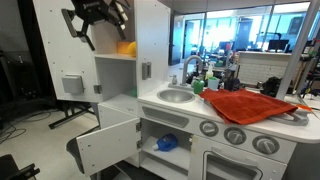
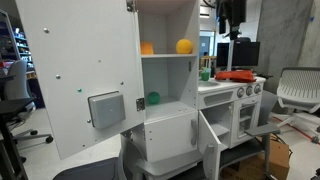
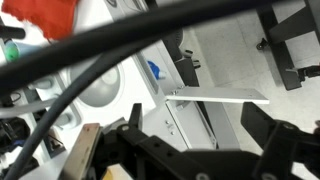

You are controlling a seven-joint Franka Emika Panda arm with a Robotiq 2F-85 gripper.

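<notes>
High in front of the tall cabinet, my gripper hangs open with nothing between its fingers. In the wrist view the spread fingers frame the white unit far below. Under the sink, the lower door stands swung out, and a blue item lies inside the opened compartment. The upper cabinet holds an orange ball and an orange box on its upper shelf, with a green ball lower down. A red cloth covers part of the countertop.
The tall cabinet's large door is wide open. Green bottles stand behind the sink. In exterior view 2, a cardboard box and a white chair are at the right. Floor shows at the left, with cables and furniture on it.
</notes>
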